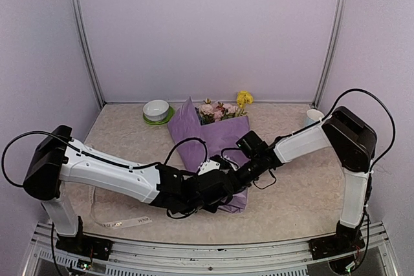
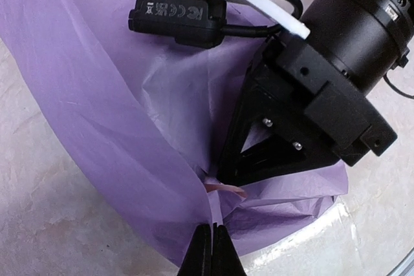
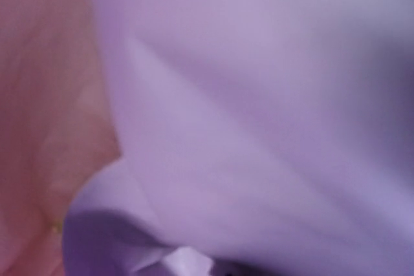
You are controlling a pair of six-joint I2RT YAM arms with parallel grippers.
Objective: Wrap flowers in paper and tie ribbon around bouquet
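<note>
The purple wrapping paper (image 1: 186, 127) stands folded up on its left side, around flowers (image 1: 218, 110) whose heads show at the back. In the left wrist view my left gripper is shut at the edge of the raised purple sheet (image 2: 110, 114), with a bit of pink paper beside it. My right gripper reaches down into the fold just beyond; its fingertips are partly hidden and its opening is unclear. The right wrist view is filled by blurred purple and pink paper. A white printed ribbon (image 1: 126, 223) lies at the front left.
A white bowl (image 1: 156, 109) on a green plate sits at the back left, a white cup (image 1: 313, 117) at the back right. The two arms are crowded together at the front middle. Table space is clear on the right.
</note>
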